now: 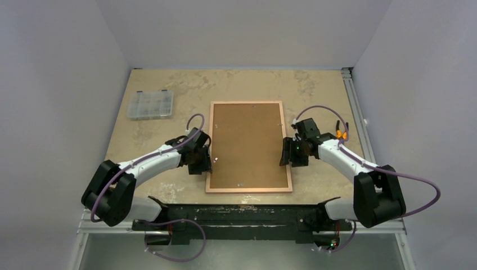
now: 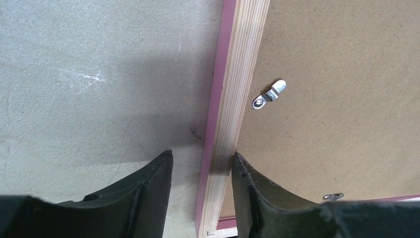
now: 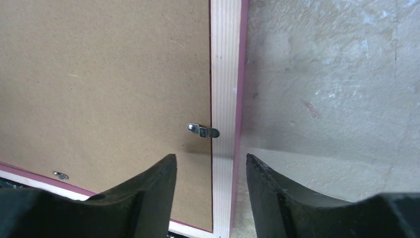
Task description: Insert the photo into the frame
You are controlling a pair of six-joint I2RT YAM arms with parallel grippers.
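Observation:
The frame [image 1: 246,102] lies back up in the middle of the table, with a brown backing board [image 1: 247,143] inside its pale wooden border. No photo shows. My left gripper is open around the left rail [image 2: 240,74]; its right finger [image 2: 242,173] is against the inner side, while the other stands off the outer side. My right gripper is open over the right rail [image 3: 225,74], one fingertip on each side, with gaps. A metal clip [image 3: 202,131] reaches from the board onto that rail. Near the left rail, another clip [image 2: 271,94] points inward over the board.
A clear compartment box [image 1: 151,105] stands at the back left. Orange-handled pliers [image 1: 341,133] lie at the right, beside the metal rail [image 1: 360,115] on the table edge. Bare table surrounds the frame at the back and sides.

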